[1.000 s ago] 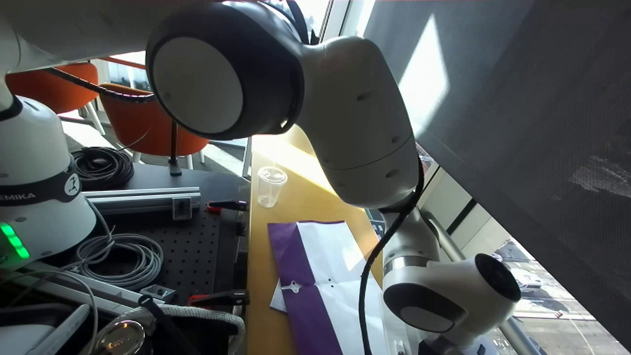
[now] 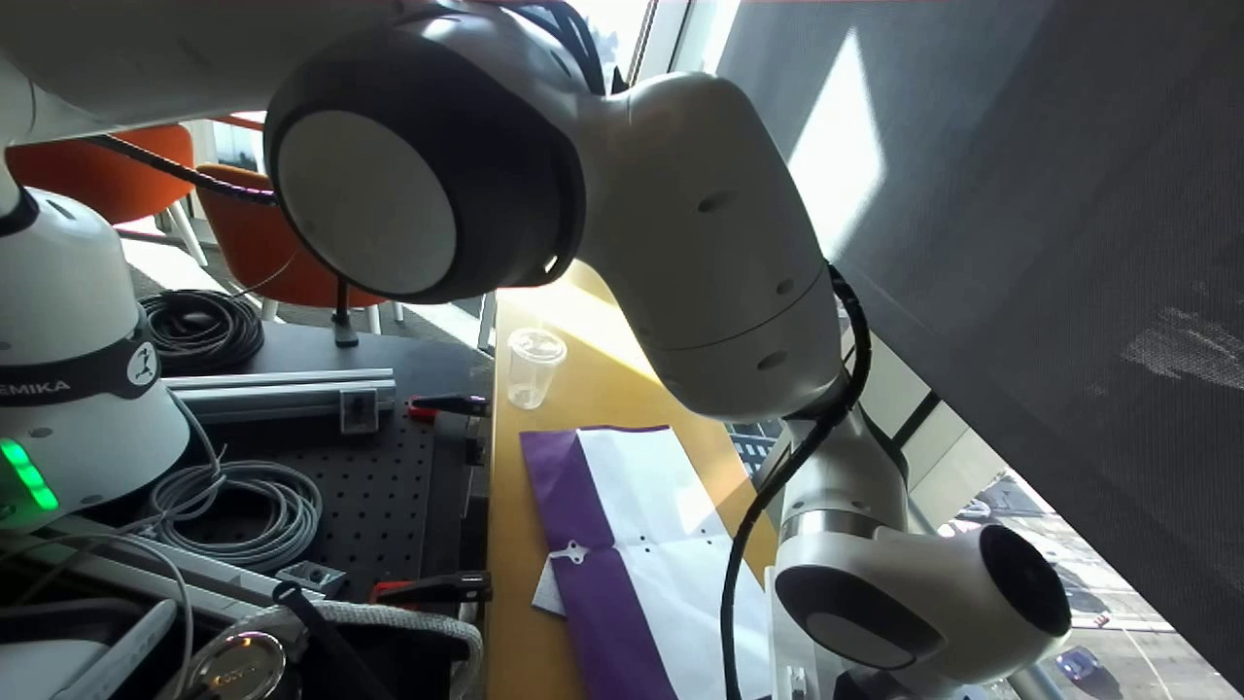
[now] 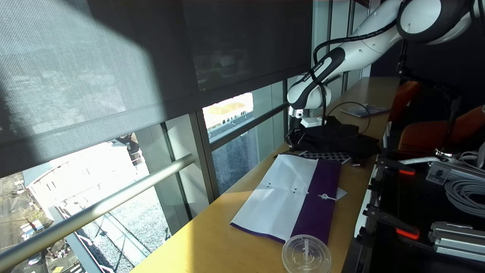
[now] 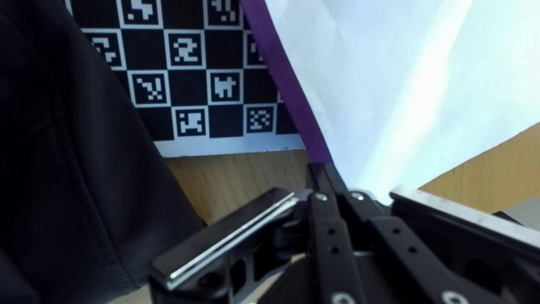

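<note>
A large creased sheet, white with a purple band (image 2: 617,589), lies on the wooden table; its white part (image 3: 279,184) faces the window side. My gripper (image 3: 293,145) is low at the sheet's far corner by the window in exterior view 2. Seen from the wrist, the gripper is shut, its fingertips together at the end of the sheet's narrow purple edge (image 4: 291,91). The white paper (image 4: 405,101) runs on behind the fingers, and I cannot tell whether its corner is caught between them. Exterior view 1 does not show the fingers.
A black-and-white marker board (image 4: 190,91) lies partly under the sheet. Dark cloth (image 4: 66,152) is bunched beside it. A clear plastic cup (image 2: 535,367) stands near the sheet's other end. Clamps (image 3: 393,223) line the table edge, and a metal rail (image 3: 97,211) runs along the window.
In exterior view 1 the lower arm and hand have moved right and slightly down. The sheet has shifted slightly toward the cup.
</note>
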